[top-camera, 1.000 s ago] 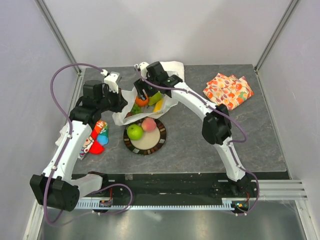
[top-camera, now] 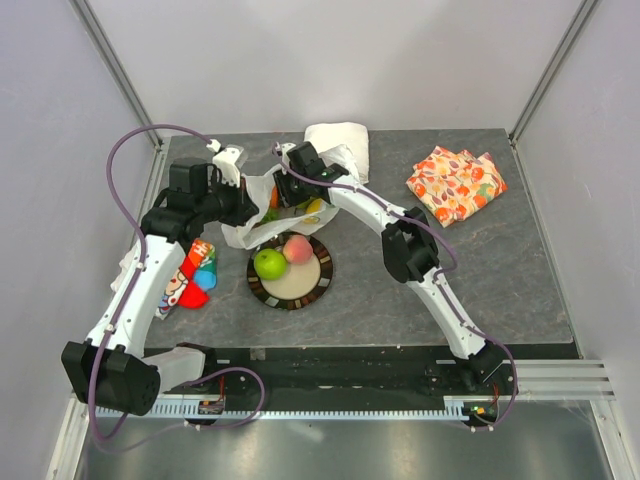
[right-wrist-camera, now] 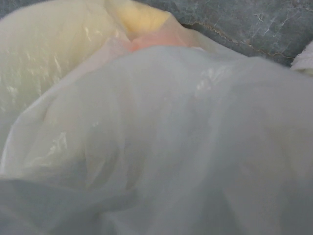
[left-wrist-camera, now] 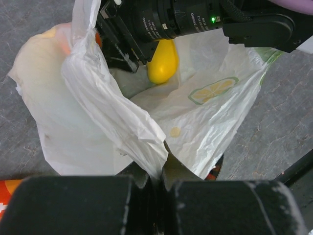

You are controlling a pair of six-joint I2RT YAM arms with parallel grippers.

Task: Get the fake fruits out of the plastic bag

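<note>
The white plastic bag (top-camera: 261, 188) lies open at the back of the table. Its rim is pinched in my left gripper, which is shut on it. My right gripper (top-camera: 287, 190) reaches down inside the bag. An orange fruit (top-camera: 274, 198) shows right beside its fingers; whether they grip it is hidden. Farther right in the bag lies a yellow fruit (left-wrist-camera: 164, 63), and something green (top-camera: 270, 215) is near the opening. White plastic fills the right wrist view, so that gripper's fingers do not show there.
In front of the bag stands a dark-rimmed plate (top-camera: 262, 294) holding a green apple (top-camera: 270, 264) and a peach (top-camera: 298, 249). A colourful packet (top-camera: 192, 280) lies by the left arm. Orange patterned cloth (top-camera: 457, 186) is at the back right. Table is clear at front right.
My right gripper has moved left and lower into the bag, now covering most of the orange fruit that showed before. The left arm has hardly moved and keeps the bag's rim.
</note>
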